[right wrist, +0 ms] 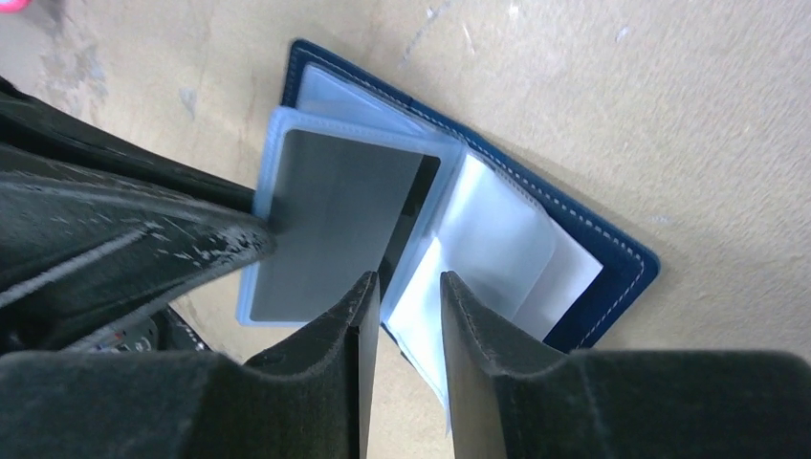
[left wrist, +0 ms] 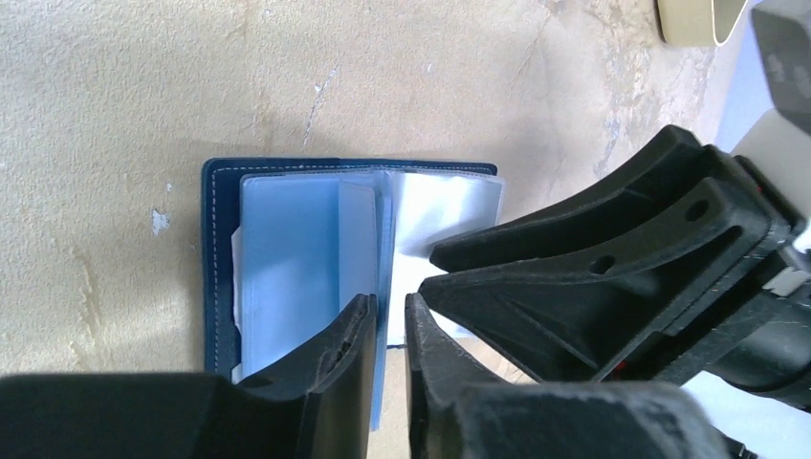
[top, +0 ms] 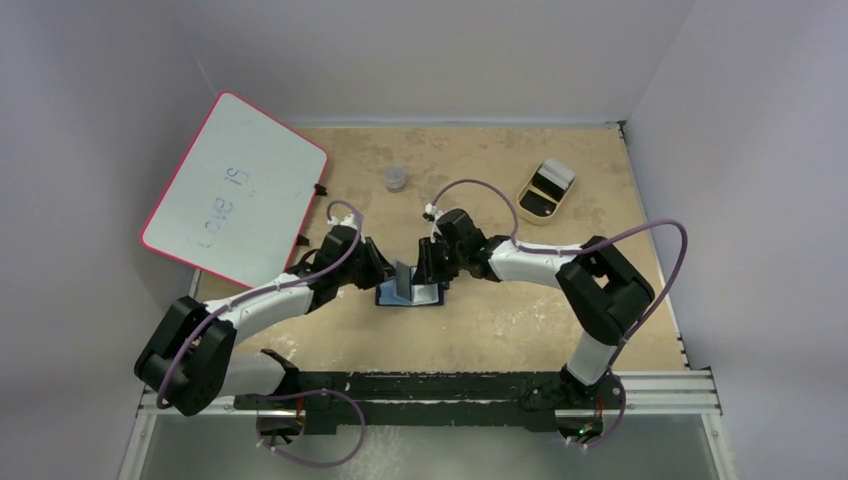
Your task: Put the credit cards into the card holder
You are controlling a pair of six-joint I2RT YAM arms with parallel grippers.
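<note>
The card holder lies spread open on the table, dark blue with clear sleeve pages. One sleeve page stands up from its middle, dark grey inside a pale bluish border. At that page's edge is my left gripper, its fingers slightly apart with the page's edge running between them. Over the right half, where a white sleeve lies, my right gripper is open with nothing between its fingers. No loose card can be made out in the wrist views.
A beige box with dark and pale flat items sits at the back right. A small clear container is behind the holder. The whiteboard covers the left side. Both grippers are close together; the front right table is bare.
</note>
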